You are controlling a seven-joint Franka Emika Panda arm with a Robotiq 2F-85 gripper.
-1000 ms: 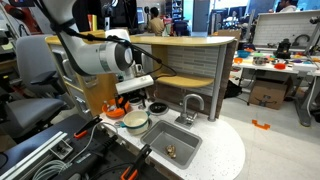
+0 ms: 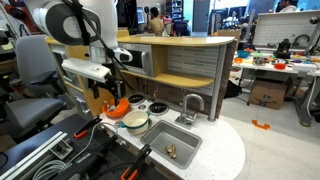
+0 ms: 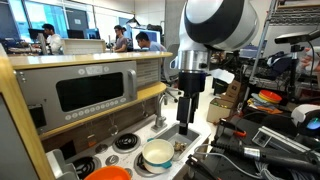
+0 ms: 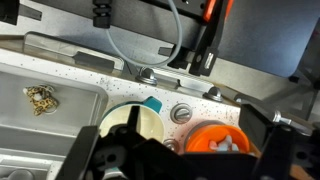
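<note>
My gripper is open, with nothing between its widely parted fingers. It hangs high above the counter in both exterior views. In the wrist view, a cream pot with a teal rim or handle lies below, beside the left finger, which covers part of it. The orange bowl shows near the right finger, with pale things inside it. In exterior view 1 the pot stands right of the orange bowl. A small yellow-brown object lies in the sink.
Behind the pot are dark stove burners. A faucet rises at the sink's back edge, and a shelf unit stands behind. Clear white counter extends right of the sink. Dark rails and cables run along the front.
The arm has risen and swung left in exterior view 1, away from the pot. The bowls and the object in the sink stay where they were.
</note>
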